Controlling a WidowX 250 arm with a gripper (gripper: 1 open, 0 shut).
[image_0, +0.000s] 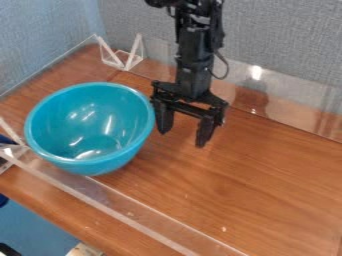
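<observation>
A large turquoise plastic bowl sits on the wooden tabletop at the left. My black gripper is lowered just right of the bowl, close to the table, its two fingers spread wide apart with nothing visible between them.
A clear acrylic brace stands at the back left. The wooden table is bare to the right and front. A grey wall runs along the back, and a clear strip edges the table at front left.
</observation>
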